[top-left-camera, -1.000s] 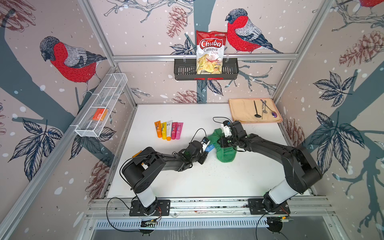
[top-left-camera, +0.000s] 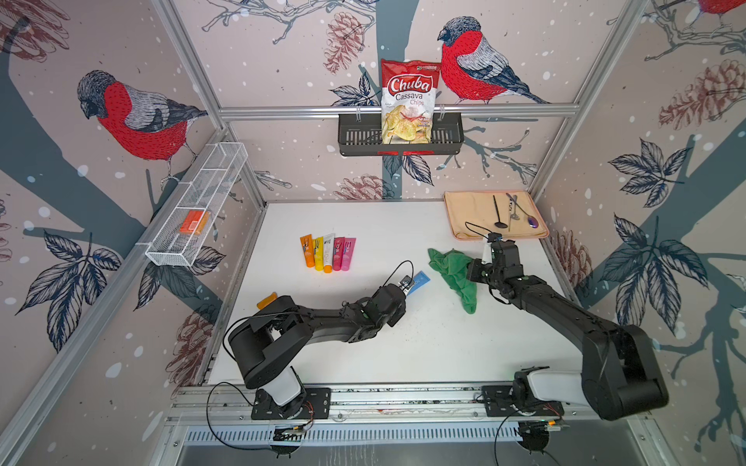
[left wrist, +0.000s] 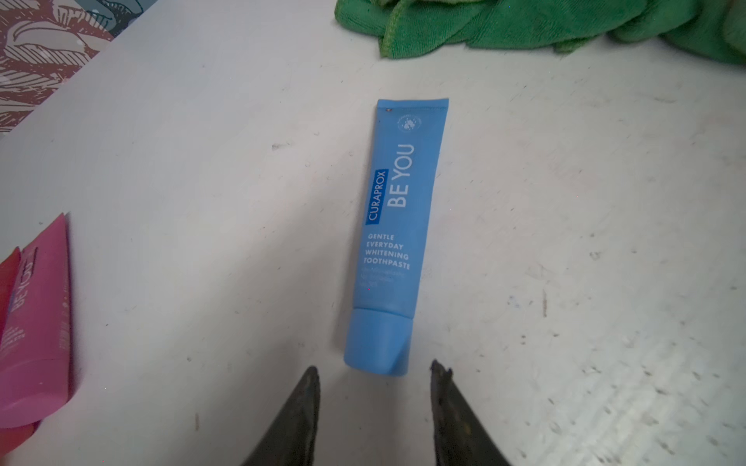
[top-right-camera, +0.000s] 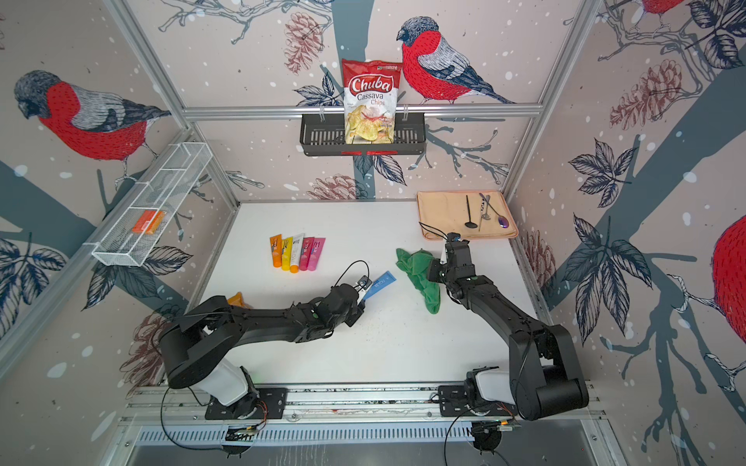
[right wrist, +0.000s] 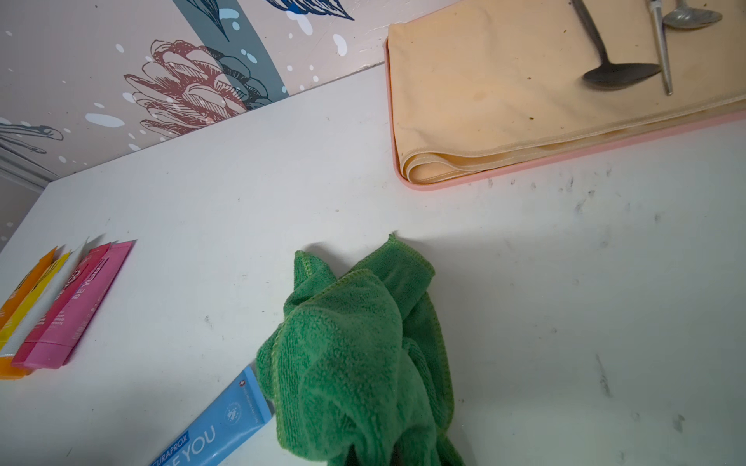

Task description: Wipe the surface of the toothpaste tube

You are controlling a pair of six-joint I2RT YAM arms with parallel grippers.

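Note:
The blue toothpaste tube (left wrist: 392,240) lies flat on the white table, cap toward my left gripper. That gripper's fingers are apart just short of the cap, with nothing between them. A crumpled green cloth (right wrist: 342,341) lies beside the tube's far end, and my right gripper (top-left-camera: 474,273) is shut on it. In the right wrist view the cloth hides most of that gripper's fingers.
A row of coloured tubes (top-left-camera: 328,252) lies to the left. A peach mat (top-left-camera: 470,213) with utensils is at the back right. A wire shelf (top-left-camera: 163,252) hangs on the left wall. The front middle of the table is clear.
My right gripper and the cloth have moved right, off the blue tube, uncovering it. My left gripper has drawn back slightly toward the front from the tube's cap.

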